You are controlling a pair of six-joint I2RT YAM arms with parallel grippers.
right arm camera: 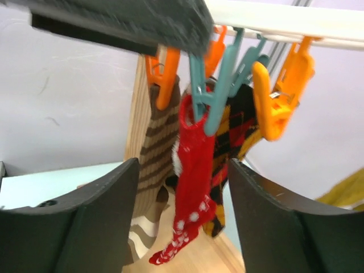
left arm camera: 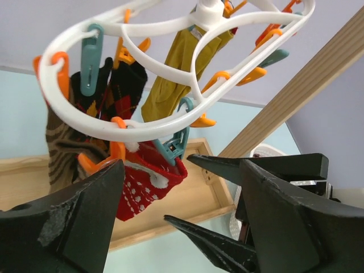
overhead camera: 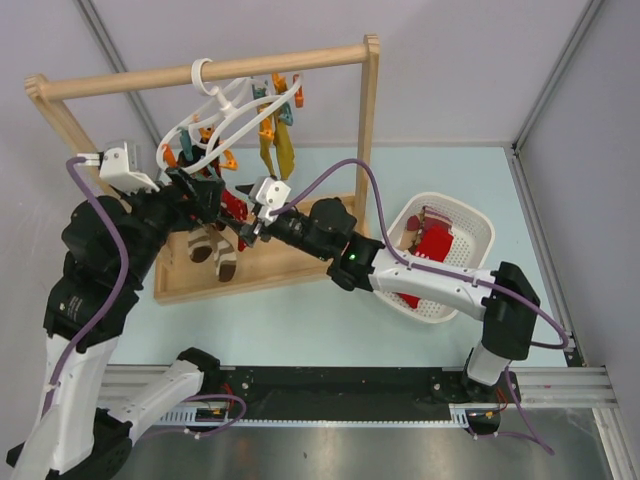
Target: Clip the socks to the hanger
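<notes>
A red sock with white dots (left arm camera: 142, 190) hangs from the teal clip (left arm camera: 175, 145) on the white hanger (left arm camera: 62, 105). In the right wrist view the same clip (right arm camera: 220, 85) sits at the sock's top edge. My left gripper stands open around the clip, touching nothing that I can make out. My right gripper is open too, its fingers on either side of the hanging sock. From above, both grippers crowd the hanger's front, hiding part of the sock.
Striped and argyle socks (left arm camera: 122, 91) and a mustard sock (left arm camera: 190, 51) hang from other clips. A wooden frame (overhead camera: 368, 130) carries the hanger. More socks (overhead camera: 433, 243) lie in a white basket (overhead camera: 484, 225) to the right. The front of the table is clear.
</notes>
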